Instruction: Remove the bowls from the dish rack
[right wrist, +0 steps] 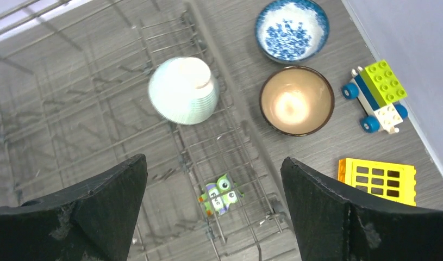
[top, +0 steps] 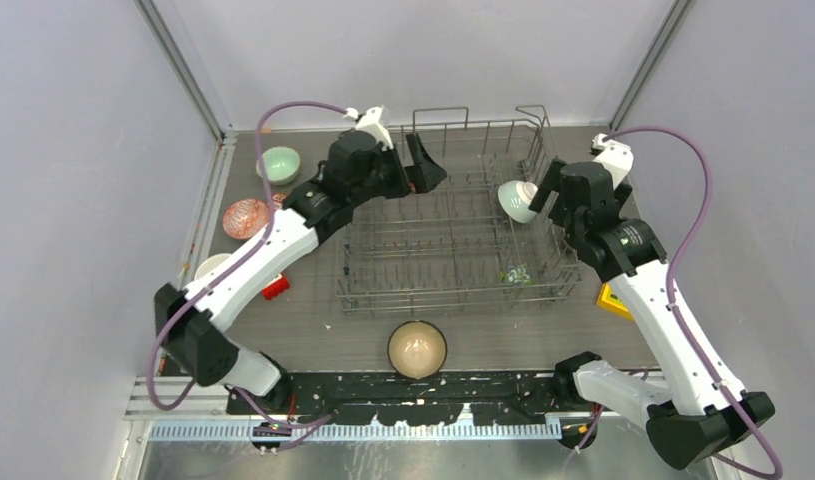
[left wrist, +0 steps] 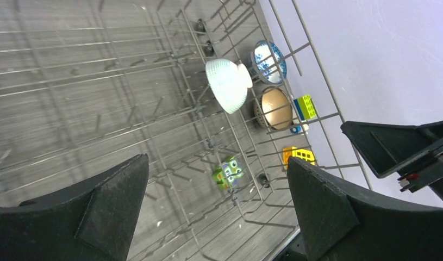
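One pale green bowl (top: pixel 515 203) leans tilted in the right part of the wire dish rack (top: pixel 413 302); its foot shows in the right wrist view, where the bowl (right wrist: pixel 181 98) lies ahead of my fingers. My right gripper (top: pixel 545 190) is open just right of that bowl in the top view, apart from it as far as shows. Above the rack's back-left part my left gripper (top: pixel 426 165) stands open and empty. A tan bowl (top: pixel 417 349) rests in front of the rack. On the left counter are a green bowl (top: pixel 281 165) and a red patterned bowl (top: pixel 245 219).
Right of the rack lie a blue-white bowl (right wrist: pixel 292 32), another tan bowl (right wrist: pixel 297 103), a toy block car (right wrist: pixel 378 97) and a yellow block (right wrist: pixel 378 179). A green owl toy (right wrist: pixel 220 196) sits at the rack's lower right. A red block (top: pixel 275 287) lies left of it.
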